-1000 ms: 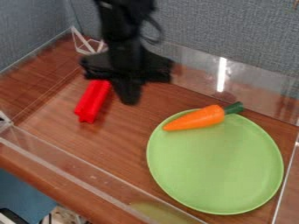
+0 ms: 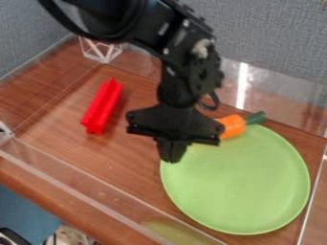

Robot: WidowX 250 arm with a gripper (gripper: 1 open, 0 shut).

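My black gripper (image 2: 171, 148) hangs over the left rim of the green plate (image 2: 236, 189), shut, with nothing visible between its fingers. An orange carrot (image 2: 232, 125) with a green top lies at the plate's far edge, partly hidden behind the gripper. Left of the gripper a red elongated object (image 2: 102, 105) lies on the wooden table.
The wooden table (image 2: 57, 115) has clear transparent edging along the front and back. A white wire-like stand (image 2: 99, 50) sits in the back left corner. Grey walls rise behind and to the left.
The gripper has moved right and down from near the red object to the plate's left rim, now covering part of the carrot. The carrot and plate look unmoved.
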